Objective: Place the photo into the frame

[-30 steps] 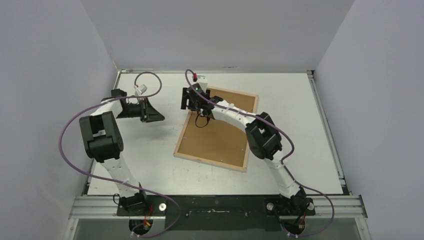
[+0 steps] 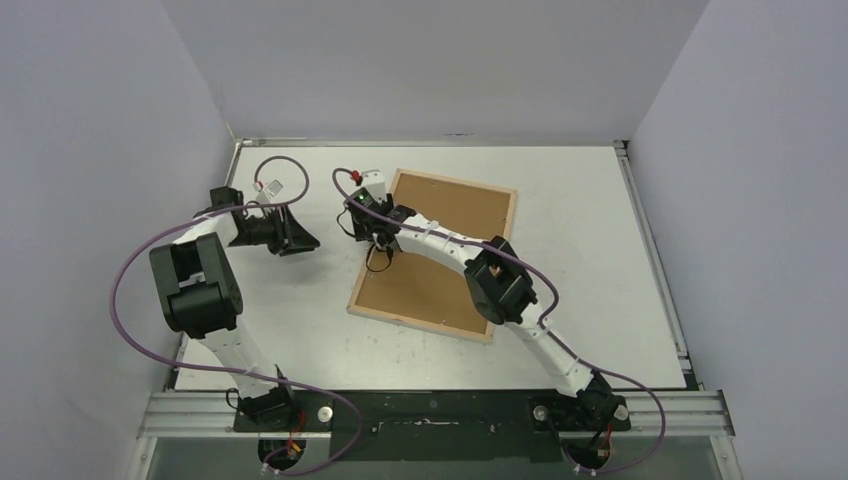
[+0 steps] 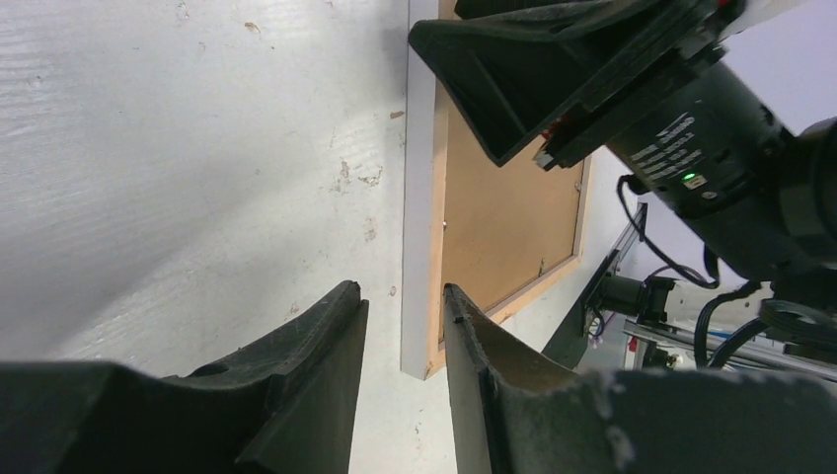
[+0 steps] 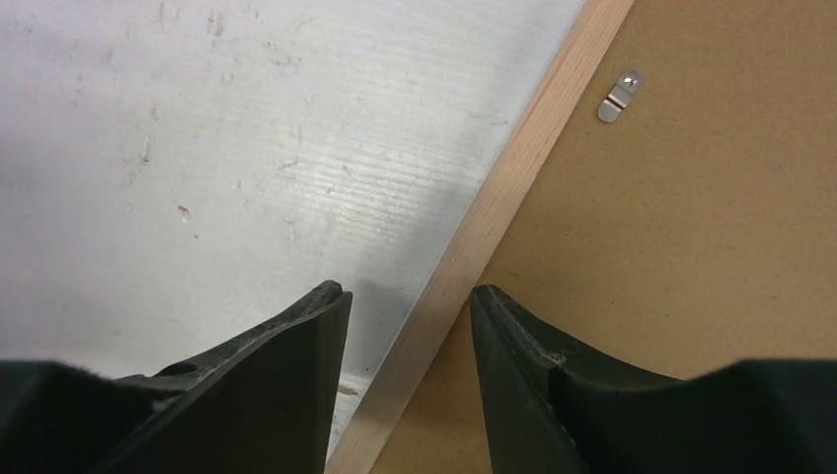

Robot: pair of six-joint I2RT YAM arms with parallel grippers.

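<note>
The picture frame lies back side up on the table, its pale wooden rim (image 2: 418, 324) around a brown backing board (image 2: 420, 290). No photo shows in any view. My right gripper is part open over the frame's left side; in the right wrist view, the wooden rim (image 4: 498, 202) runs through the gap between its fingers. Whether they touch it, I cannot tell. Left of the frame, my left gripper (image 2: 305, 243) hangs above bare table, part open and empty. The left wrist view shows the frame's side (image 3: 420, 217) beyond its fingertips and the right gripper's fingers (image 3: 503, 89) above the frame.
A small metal clip (image 4: 619, 96) sits on the backing board near the rim. The right forearm (image 2: 445, 245) crosses over the frame and hides part of it. White table (image 2: 580, 230) lies free to the right, and also between the left gripper and the frame.
My right gripper has moved left and toward the near side, from over the board to the frame's left rim. The left gripper has shifted slightly left and nearer. The frame has stayed put.
</note>
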